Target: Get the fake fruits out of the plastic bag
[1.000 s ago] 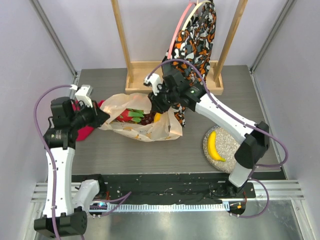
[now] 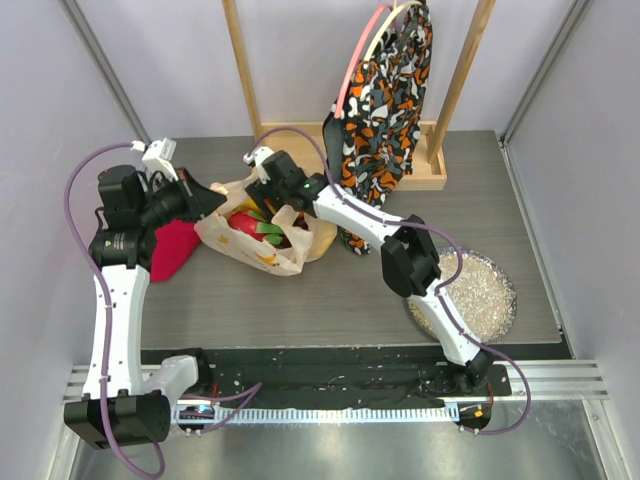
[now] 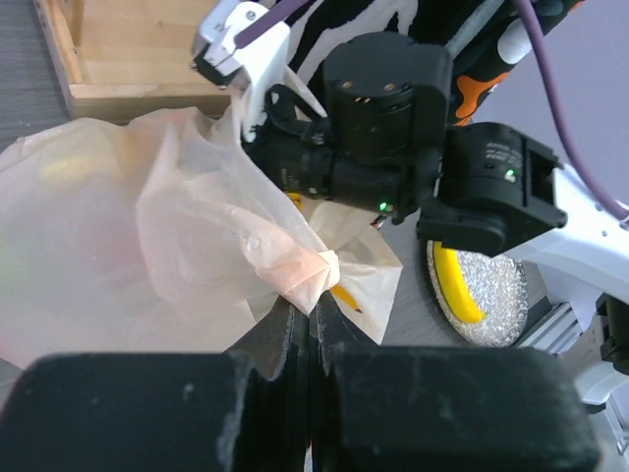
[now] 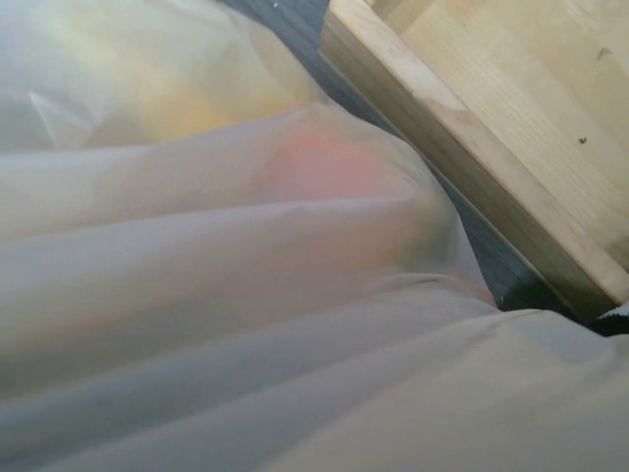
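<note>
The translucent plastic bag (image 2: pixel 262 256) lies at the left middle of the table, its mouth facing up. My left gripper (image 2: pixel 207 200) is shut on the bag's bunched edge (image 3: pixel 310 280) at its left side. Inside show a red fruit (image 2: pixel 246 222) with green leaves (image 2: pixel 269 229) and something yellow behind it. My right gripper (image 2: pixel 264 200) is down in the bag's mouth, its fingers apart; its tips are partly hidden by the bag and arm. In the right wrist view the bag's film (image 4: pixel 246 265) covers almost everything, with blurred red and yellow shapes behind it.
A yellow banana (image 3: pixel 456 285) lies on the glittery round plate (image 2: pixel 480 300) at the right. Behind the bag stands a wooden rack (image 2: pixel 425 180) with a patterned cloth bag (image 2: pixel 390 110). A red cloth (image 2: pixel 173 248) is at the left. The table front is clear.
My right gripper has moved left, from the bag's right side further into it. The bag's right part has folded leftward. My left gripper has shifted slightly upward, still at the bag's edge.
</note>
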